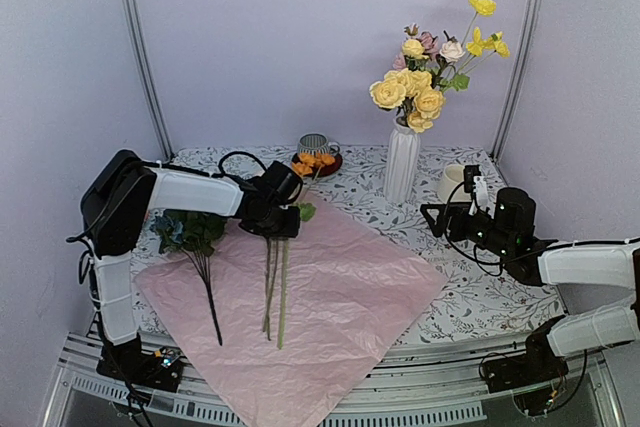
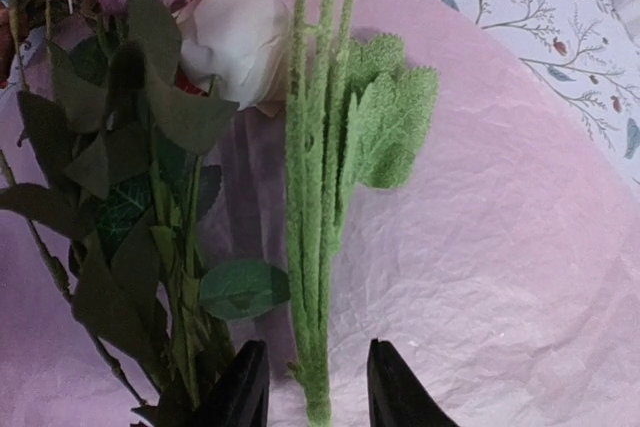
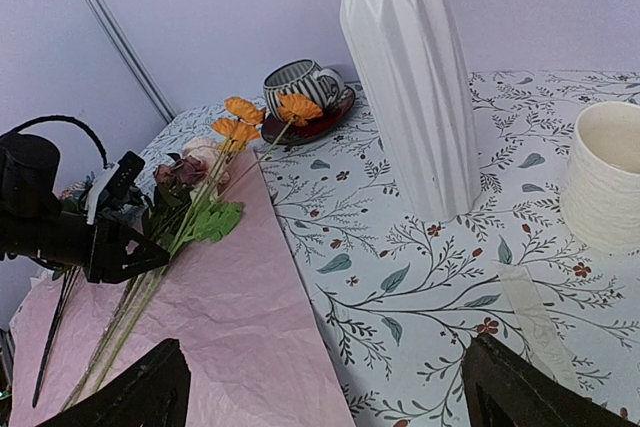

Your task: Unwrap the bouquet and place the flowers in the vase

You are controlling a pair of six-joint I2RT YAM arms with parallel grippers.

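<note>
The white vase (image 1: 402, 164) stands upright at the back, filled with yellow, pink and white flowers (image 1: 418, 87). On the pink paper, my left gripper (image 1: 290, 223) is low over the orange flowers' green stems (image 2: 318, 247). In the left wrist view its fingers are apart, one on each side of the joined stems, not visibly pressing them. The orange blooms (image 3: 240, 119) reach toward the saucer. Beside these stems lies a pink and white rose bunch (image 2: 235, 37) with dark leaves. My right gripper (image 1: 432, 221) is open and empty, right of the vase.
A bunch with blue-green leaves (image 1: 190, 231) lies at the left of the paper. Behind the paper, a striped cup (image 1: 313, 144) sits on a dark red saucer (image 3: 330, 119). A white cup (image 3: 606, 177) stands right of the vase. The paper's right half is clear.
</note>
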